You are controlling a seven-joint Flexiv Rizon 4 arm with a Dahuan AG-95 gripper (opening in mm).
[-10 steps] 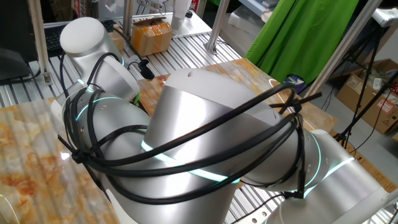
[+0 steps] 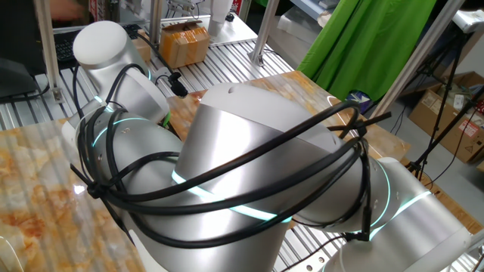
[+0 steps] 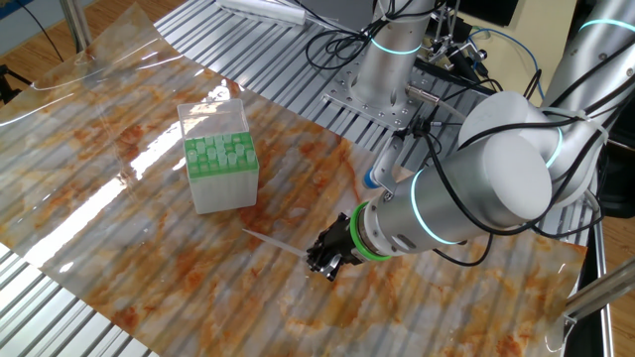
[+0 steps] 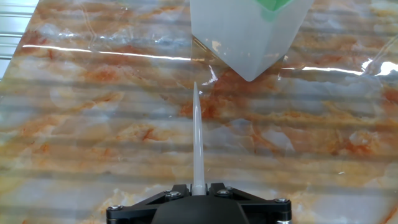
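A long, thin, whitish pipette tip (image 4: pixel 198 143) points away from my gripper, whose fingers are shut around its wide end. In exterior view 2 the gripper (image 3: pixel 319 260) is low over the marbled sheet, and the tip (image 3: pixel 275 241) extends toward the left. Beyond its point stands a box of pipette tips (image 3: pixel 224 188), white below with a green top full of tips and a clear raised lid (image 3: pixel 211 118). The wrist view shows only a lower corner of that box (image 4: pixel 249 43), apart from the tip. Exterior view 1 has the gripper hidden behind the arm.
Marbled sheeting (image 3: pixel 119 228) covers the slatted metal table and is clear around the box. Near the arm's base lies a small blue-ended item (image 3: pixel 372 179), partly hidden. Black cables (image 2: pixel 227 204) loop along the arm. A cardboard box (image 2: pixel 184 44) stands at the back.
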